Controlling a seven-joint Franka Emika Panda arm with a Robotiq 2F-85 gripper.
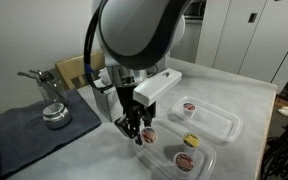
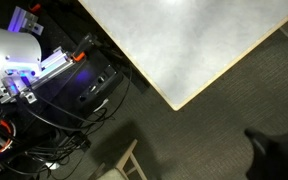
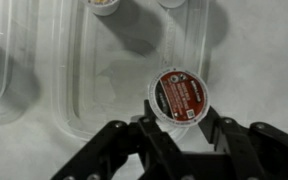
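Observation:
A round pod with a red and dark printed lid [image 3: 180,97] is between the fingertips of my gripper in the wrist view. The fingers stand part open, one at either side of the pod, and look close to its rim. Whether they press on it, I cannot tell. In exterior view 1 the same red-lidded pod [image 1: 148,135] is next to my gripper [image 1: 141,126], at the left end of a clear tray. The pod's underside is hidden.
The near clear tray [image 1: 200,168] also holds a yellow item [image 1: 191,140] and another pod [image 1: 184,161]. A second tray [image 1: 222,122] lies behind, with a pod [image 1: 189,107] at its left. A metal pot [image 1: 56,115] stands on a dark mat [image 1: 29,140].

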